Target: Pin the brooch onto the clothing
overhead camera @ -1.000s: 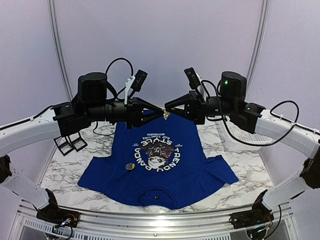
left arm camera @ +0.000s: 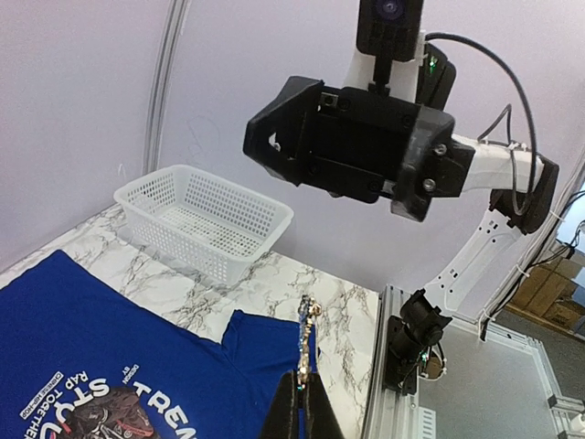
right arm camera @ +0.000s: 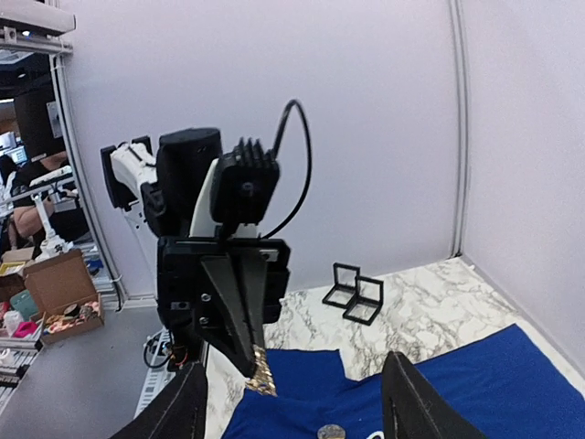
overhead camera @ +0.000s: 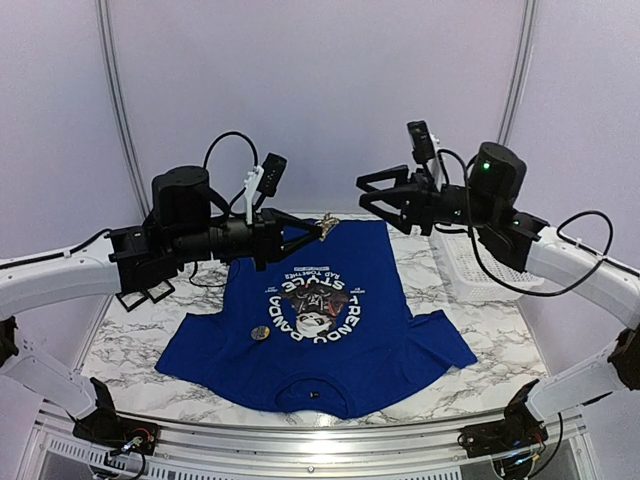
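My left gripper (overhead camera: 316,230) is shut on the gold brooch (overhead camera: 328,224), held at its fingertips in the air above the blue T-shirt (overhead camera: 380,300); in the left wrist view the brooch (left arm camera: 306,338) stands upright from the tips. Up and to the right, my right gripper (overhead camera: 368,195) stands open with nothing between its fingers, apart from the brooch. The T-shirt lies flat, collar toward the front, with a round print and a small round piece (overhead camera: 260,333) on its left part.
A white basket (left arm camera: 192,224) stands on the marble table at the back right. Black square frames (right arm camera: 361,311) lie at the left. Bare table surrounds the shirt.
My right gripper has backed away from the brooch, up and to the right, and opened. The left gripper still holds the brooch, slightly lower.
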